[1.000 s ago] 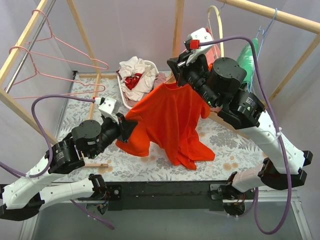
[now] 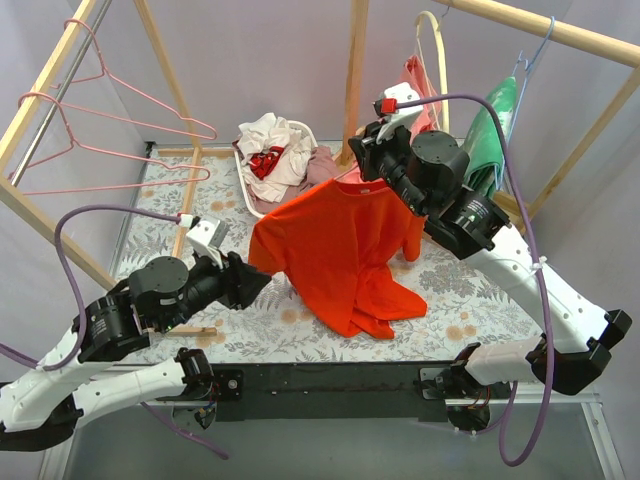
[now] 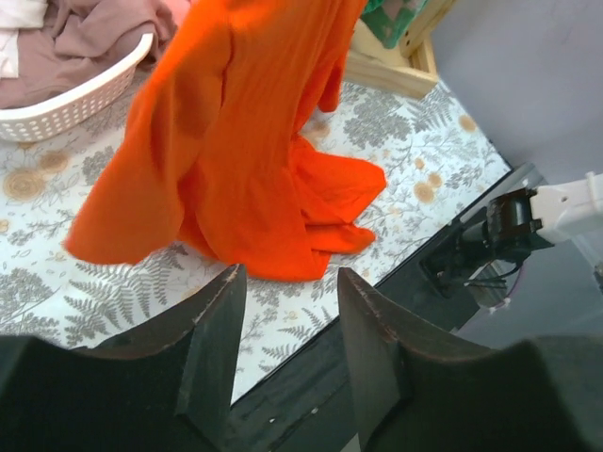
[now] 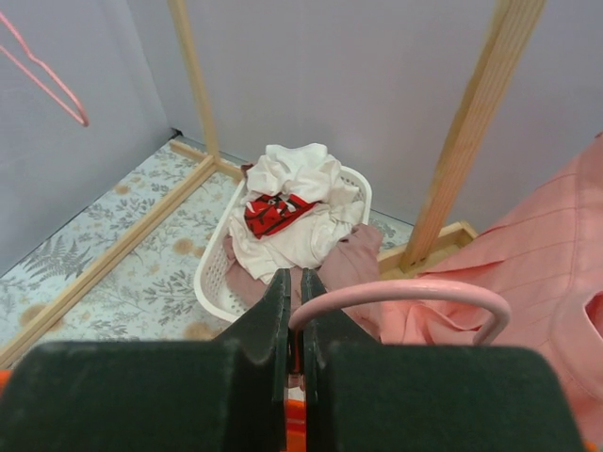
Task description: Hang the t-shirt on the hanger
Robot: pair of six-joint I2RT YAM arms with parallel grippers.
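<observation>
The orange t-shirt [image 2: 345, 255] hangs below my right gripper [image 2: 362, 158], its lower part resting on the patterned table. Held in the right gripper is a pink hanger, whose curved hook [image 4: 405, 290] sticks out to the right of the shut fingers. Most of the hanger is hidden by the shirt and fingers. My left gripper [image 2: 258, 286] is just beside the shirt's left sleeve. In the left wrist view, the fingertips of the left gripper stand apart with nothing between them; the blurred sleeve [image 3: 132, 212] hangs ahead, clear of them.
A white basket [image 2: 245, 190] of clothes stands behind the shirt. Empty pink hangers [image 2: 130, 151] hang from the left rail. A pink garment [image 4: 537, 264] and a green one [image 2: 488, 135] hang at the right. Wooden posts [image 2: 354, 80] rise at the back.
My left gripper is lower than about a second ago, and the sleeve is further up and right. The right gripper has moved slightly right, with hanger and shirt.
</observation>
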